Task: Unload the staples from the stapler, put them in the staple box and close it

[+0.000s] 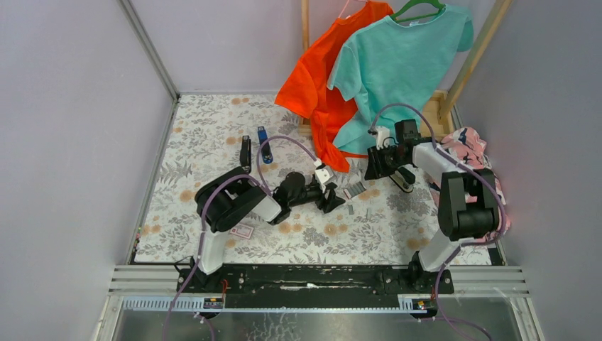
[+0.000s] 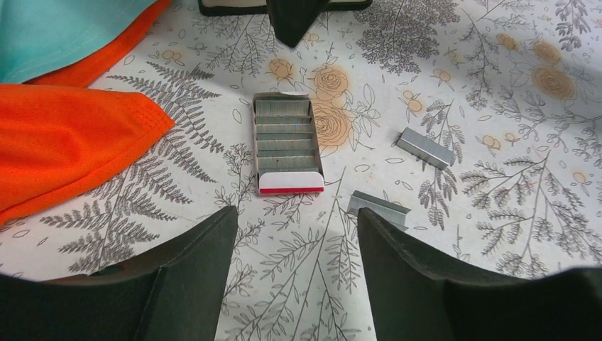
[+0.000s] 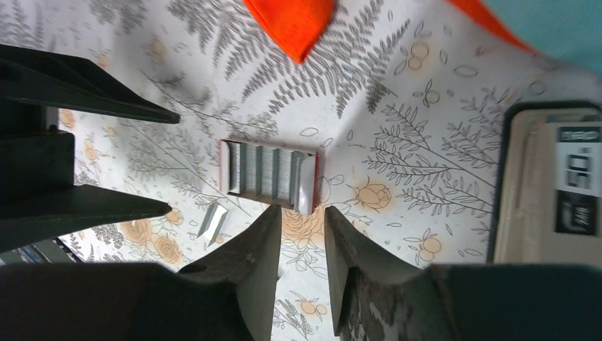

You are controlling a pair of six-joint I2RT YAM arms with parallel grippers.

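An open staple box [image 2: 284,142] with several rows of staples lies on the floral mat between the grippers. Two loose staple strips [image 2: 426,147] lie beside it. My left gripper is low just short of the box, fingers apart, nothing between them. My right gripper hovers above the box and mat, fingertips a little apart, nothing held. A black object [image 1: 245,153] and a blue one [image 1: 265,143], possibly staplers, lie at back left; too small to tell.
Orange [image 1: 323,121] and teal [image 1: 383,85] shirts hang at the back, hems on the mat. A beige, dark-rimmed object [image 3: 532,199] lies by my right gripper. Pink cloth [image 1: 468,145] is at the right edge. Front middle is fairly clear.
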